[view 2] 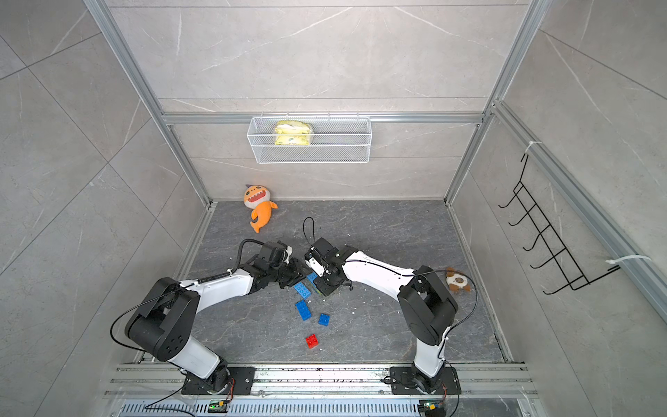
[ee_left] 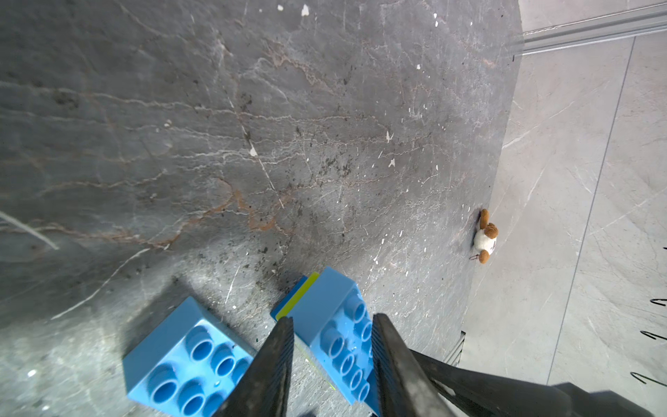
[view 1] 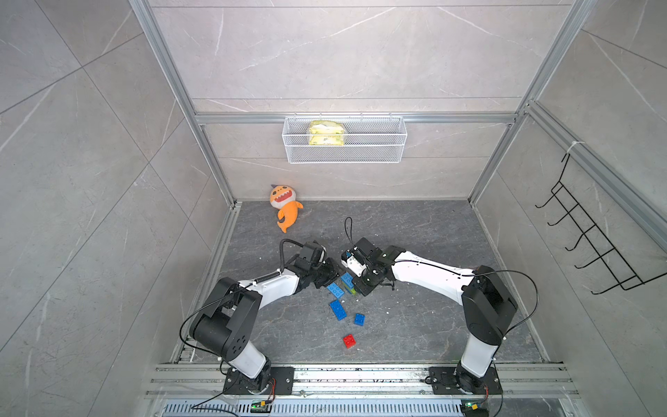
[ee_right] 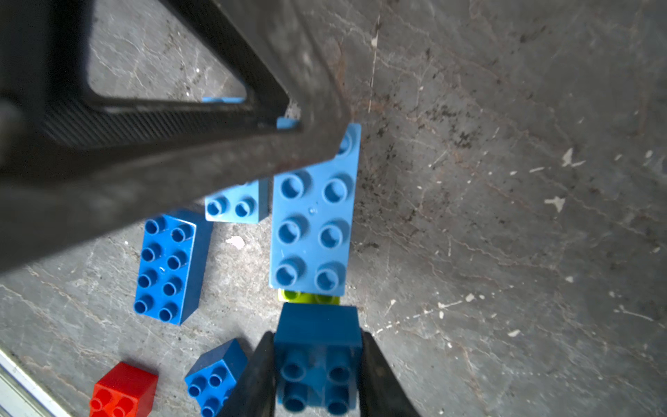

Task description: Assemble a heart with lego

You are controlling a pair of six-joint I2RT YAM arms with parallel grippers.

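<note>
A light blue long brick lies on top of a lime green brick, with dark blue beneath that in the left wrist view. My left gripper is open, its fingers on either side of this stack's light blue brick. In the right wrist view a dark blue square brick sits between the fingers of my right gripper, at the near end of the stack. Those fingers are close along both its sides; I cannot tell whether they press on it. The dark blue brick's underside is hidden.
Beside the stack lies another light blue brick. Nearer the front are a long blue brick, a small blue brick and a red brick. An orange shark toy rests at the back left. Open floor lies to the right.
</note>
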